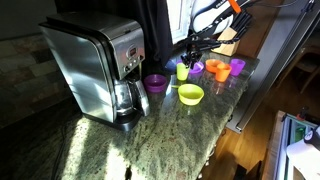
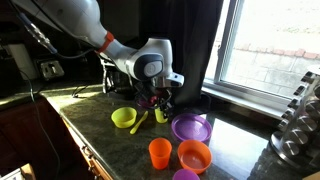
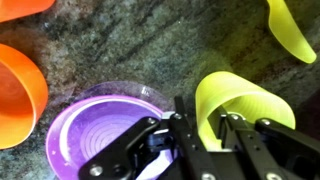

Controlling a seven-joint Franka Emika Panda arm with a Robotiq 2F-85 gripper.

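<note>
A yellow-green cup (image 3: 225,88) lies at the right of the wrist view, its opening toward my gripper. One fingertip is outside the cup's rim and the other is at its mouth, so the near wall lies between them. The fingers stand part open; whether either finger touches the cup cannot be made out. In exterior view 1 the cup (image 1: 182,72) is on the dark counter, with the gripper (image 1: 187,61) just above it. Exterior view 2 shows the cup (image 2: 161,115) partly hidden under the arm.
Close by the gripper is a purple bowl or plate (image 3: 70,135), with an orange cup (image 3: 15,100) farther left. A yellow spoon (image 3: 288,32) rests on the counter. Exterior view 1 also has a yellow-green bowl (image 1: 190,94), a purple bowl (image 1: 155,83) and a coffee maker (image 1: 105,65).
</note>
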